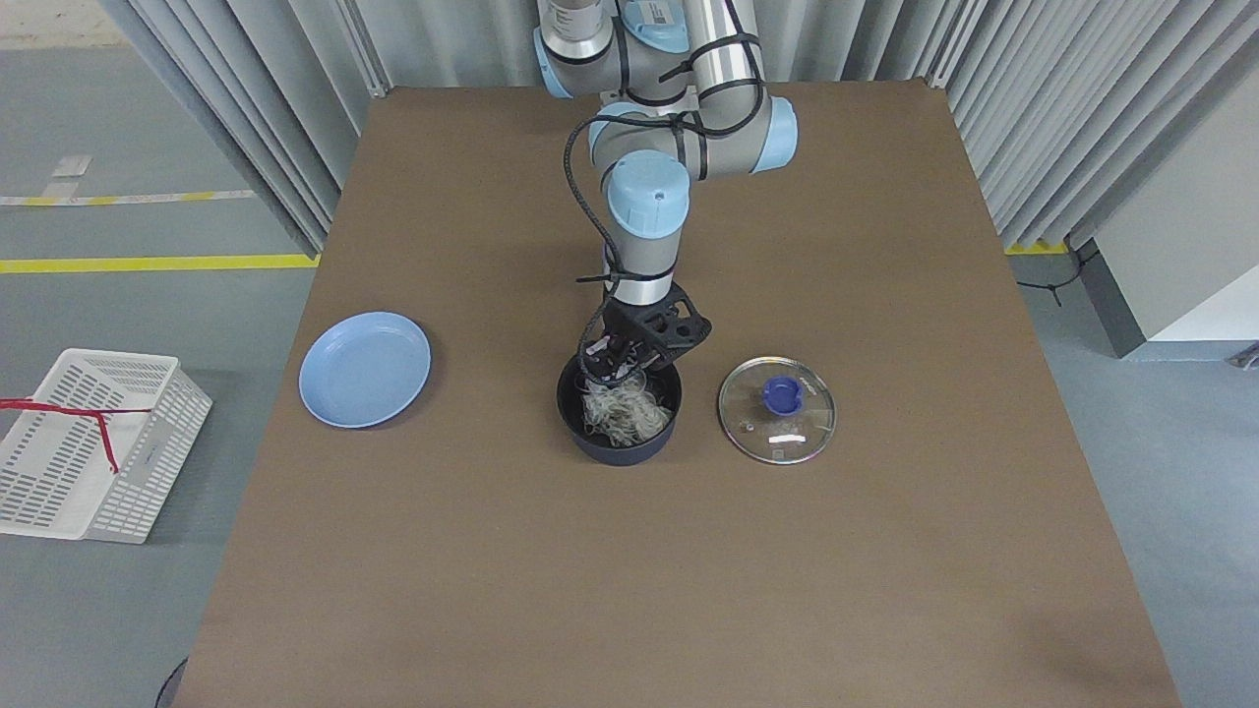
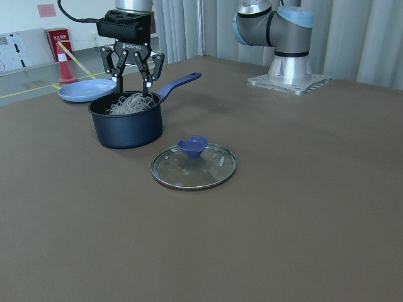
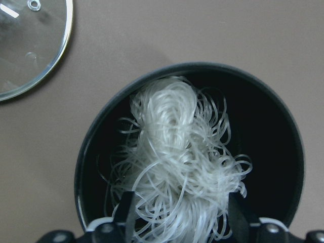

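A dark blue pot (image 2: 126, 129) with a long handle holds a heap of white noodle-like strands (image 3: 169, 142). My gripper is down at the pot, its fingertips inside the rim at the strands, apart from each other with strands between them; whether it grips any is unclear. A light blue plate (image 1: 363, 370) lies left of the pot in the front view. A glass lid (image 1: 776, 420) with a blue knob lies to the pot's right.
The brown table (image 1: 661, 566) is clear around these things. A white plastic basket (image 1: 142, 484) stands on the floor beyond the table's left side. Curtains hang behind the arm.
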